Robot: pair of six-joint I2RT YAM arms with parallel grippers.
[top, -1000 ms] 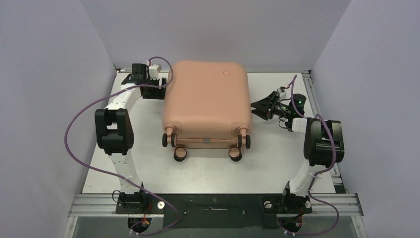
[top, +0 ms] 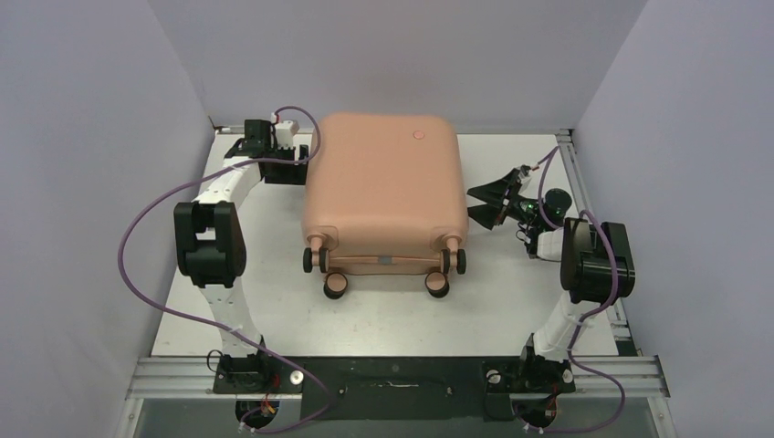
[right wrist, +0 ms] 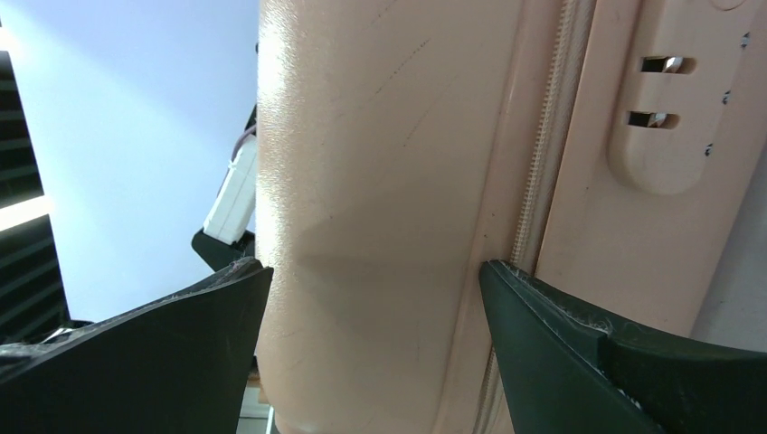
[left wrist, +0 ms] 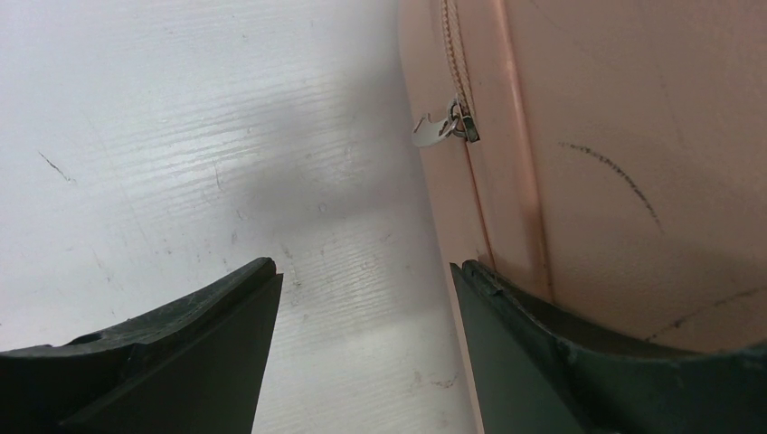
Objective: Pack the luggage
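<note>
A closed peach suitcase (top: pixel 383 182) lies flat in the middle of the white table, wheels toward the front. My left gripper is open against its left side; in the left wrist view a zipper pull (left wrist: pixel 432 129) hangs above the right finger, with bare table between the fingers. My right gripper stands open at the right side, its fingers framing the shell edge. Beside it run the zipper (right wrist: pixel 547 136) and a latch plate (right wrist: pixel 665 145) with two slots. Whether the fingertips touch the shell is unclear.
The table (top: pixel 511 310) is bare around the suitcase, with free room in front and on both sides. Grey walls (top: pixel 392 55) enclose the back and sides. Purple cables loop over both arms.
The right gripper has moved slightly toward the front from a second ago and its fingers look more spread. The suitcase has shifted very slightly right and toward the front.
</note>
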